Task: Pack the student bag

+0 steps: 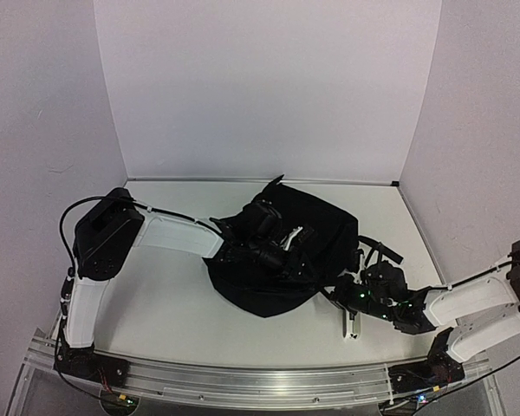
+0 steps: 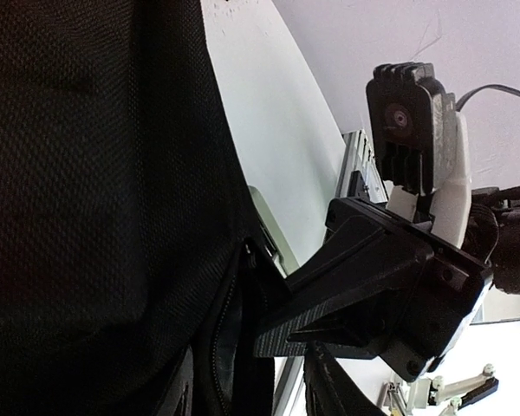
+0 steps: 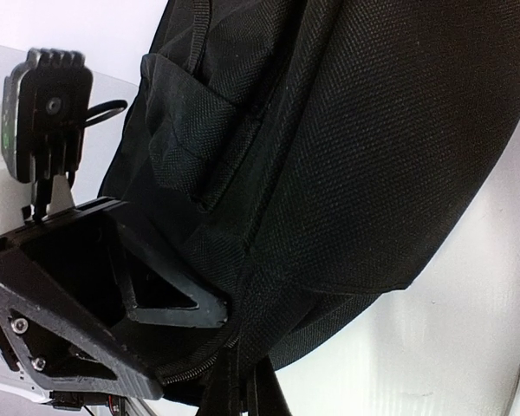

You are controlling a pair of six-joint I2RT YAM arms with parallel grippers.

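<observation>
A black fabric bag (image 1: 316, 221) lies on the table, its zippered edge (image 2: 218, 347) toward the right arm. My left gripper reaches across the bag; its fingers (image 2: 180, 386) stand apart on either side of that edge. In the right wrist view, the left gripper also shows open around the zipper. At the bag's front right, my right gripper has its fingers shut on the bag's edge, fabric running between them. A small white, box-like item (image 1: 352, 326) sits by the right gripper, partly covered by it.
A loose black strap (image 1: 381, 250) extends from the bag's right side. The white table (image 1: 156, 303) is bare at the left and along the front, bounded by walls behind and at both sides. Both grippers are close together.
</observation>
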